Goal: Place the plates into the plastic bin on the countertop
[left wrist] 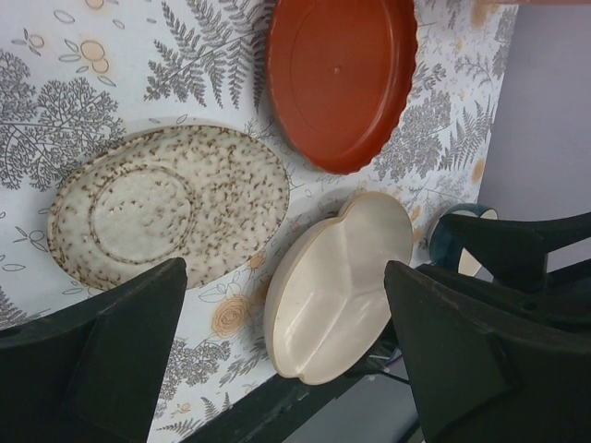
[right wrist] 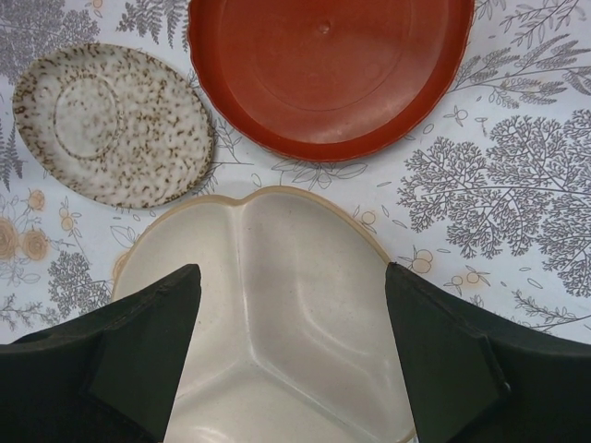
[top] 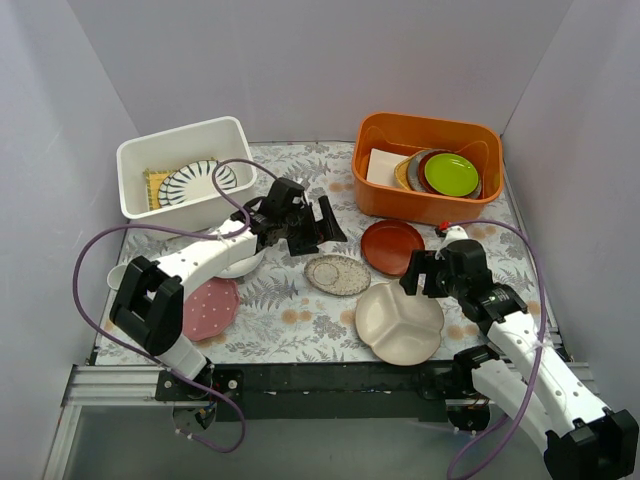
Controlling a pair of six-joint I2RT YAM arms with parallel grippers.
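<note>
Inside the white plastic bin (top: pixel 185 135) at the back left lie a black-and-white striped plate (top: pixel 185 187) and a yellow patterned piece (top: pixel 153 188). On the countertop rest a speckled oval plate (top: pixel 337 275), a reddish-brown plate (top: pixel 392 246), a cream divided plate (top: pixel 400 325) and a pink dotted plate (top: pixel 210 308). A white dish (top: pixel 241 267) is partly hidden beneath the left arm. My left gripper (top: pixel 330 220) is open and empty, just behind the speckled plate. Open too, my right gripper (top: pixel 413 272) hovers over the divided plate's back edge, touching nothing that I can see.
An orange bin (top: pixel 428 208) at the back right holds several stacked plates, a green plate (top: pixel 451 174) on top. A white cup (top: pixel 117 276) stands at the far left. Patterned cloth (top: pixel 300 165) lies bare between the bins.
</note>
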